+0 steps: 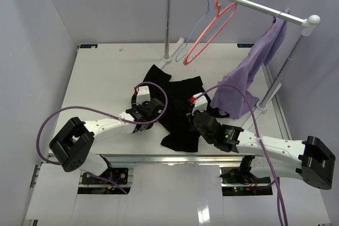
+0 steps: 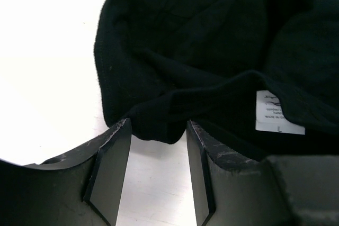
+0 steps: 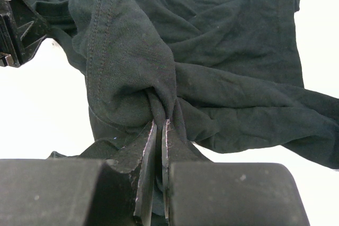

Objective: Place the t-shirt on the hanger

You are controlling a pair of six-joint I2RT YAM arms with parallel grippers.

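A dark t-shirt [image 1: 180,136] lies crumpled on the white table, with a white label [image 2: 278,112] visible in the left wrist view. My left gripper is open, its fingertips on either side of a folded edge of the shirt. My right gripper is shut on a bunched fold of the shirt, near the middle right of the heap. A pink hanger [image 1: 193,54] and a blue hanger [image 1: 196,25] hang on the rack's rail [image 1: 249,2] above and behind the shirt.
A purple garment [image 1: 238,83] hangs at the rack's right end, close beside the dark shirt. The rack's posts [image 1: 167,19] stand at back and right. The table's left part [image 1: 95,78] is clear.
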